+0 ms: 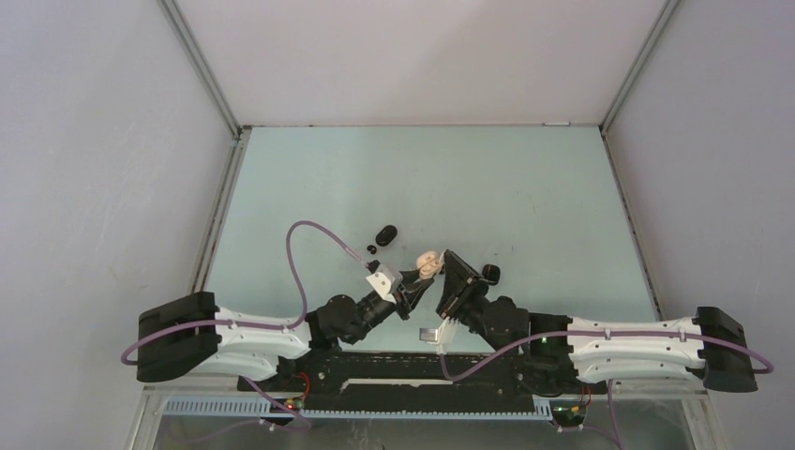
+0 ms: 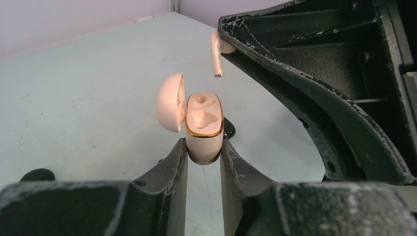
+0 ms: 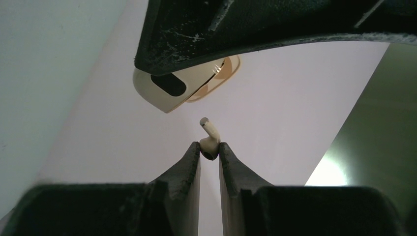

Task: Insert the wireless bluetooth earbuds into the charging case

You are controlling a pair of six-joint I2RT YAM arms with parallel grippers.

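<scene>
My left gripper is shut on the pale pink charging case [image 2: 203,125], which is held upright with its lid [image 2: 169,103] open and two empty wells showing on top. My right gripper holds a white earbud [image 3: 210,140] at its fingertips, stem outward. In the left wrist view the earbud [image 2: 216,54] hangs just above and slightly right of the case, stem pointing down, apart from it. In the top view both grippers meet near the front middle of the table.
A black oval case [image 1: 386,234] and a small black piece [image 1: 371,249] lie left of the grippers on the table [image 1: 422,169]. Another black object [image 1: 491,273] lies behind the right gripper. The back of the table is clear.
</scene>
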